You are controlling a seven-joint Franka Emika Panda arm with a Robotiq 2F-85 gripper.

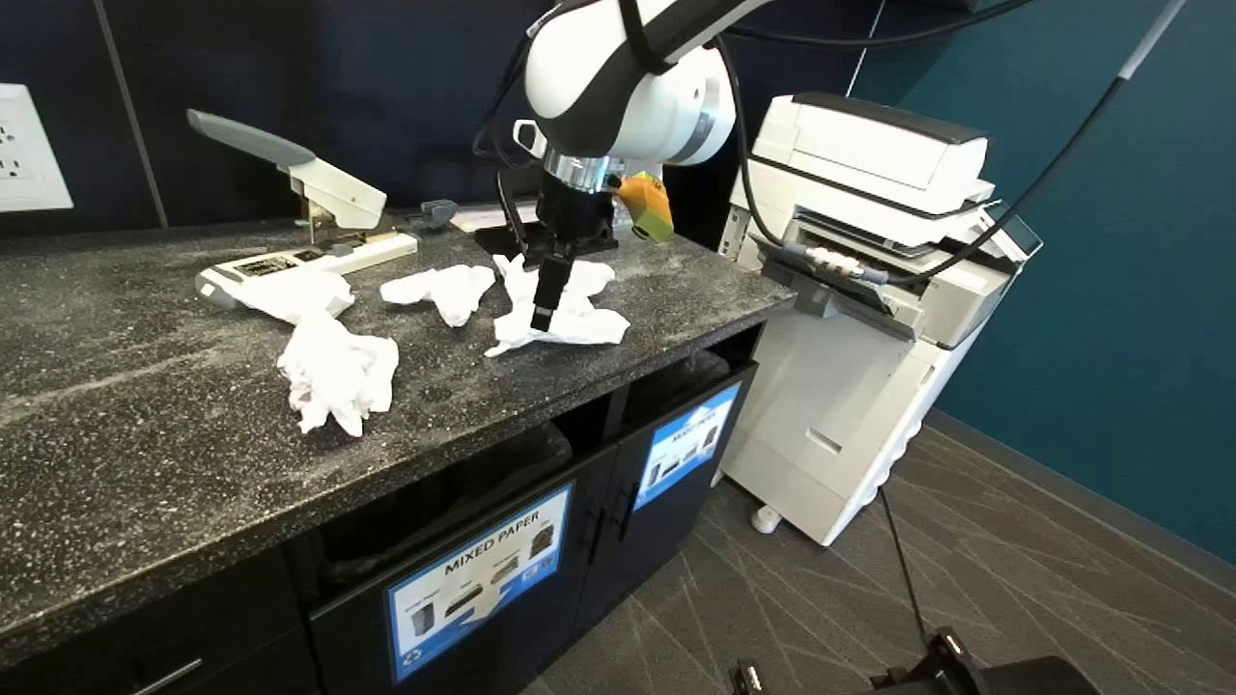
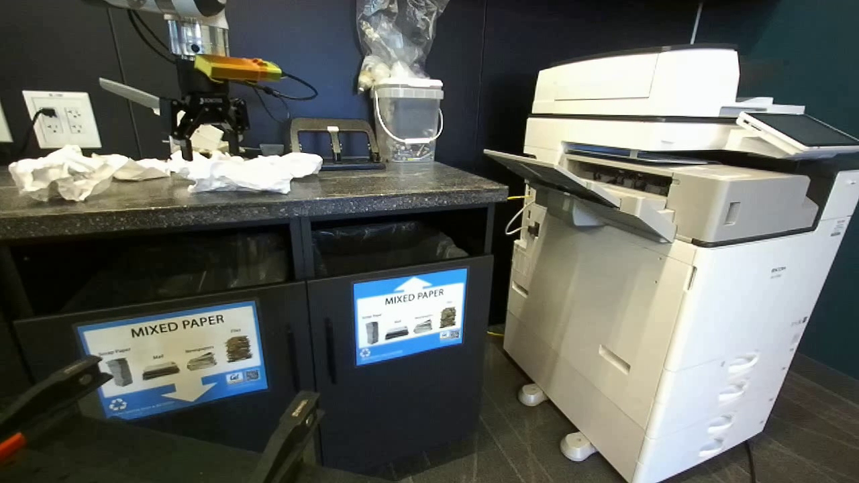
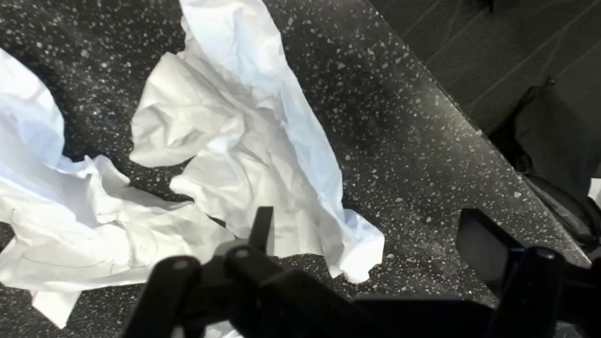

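Observation:
My gripper points down at a crumpled white paper on the dark speckled counter. Its two fingers stand wide apart in the wrist view, where one finger overlaps the near end of the crumpled paper. Bare counter shows beside the other finger. Nothing is gripped; whether a fingertip touches the paper, I cannot tell. A smaller paper piece lies left of it, and a bigger crumpled paper farther left. Exterior view 2 shows the gripper just over the papers.
A large stapler stands at the back left, and a hole punch and clear bucket at the back. Mixed-paper bins open below the counter's front edge. A printer stands to the right.

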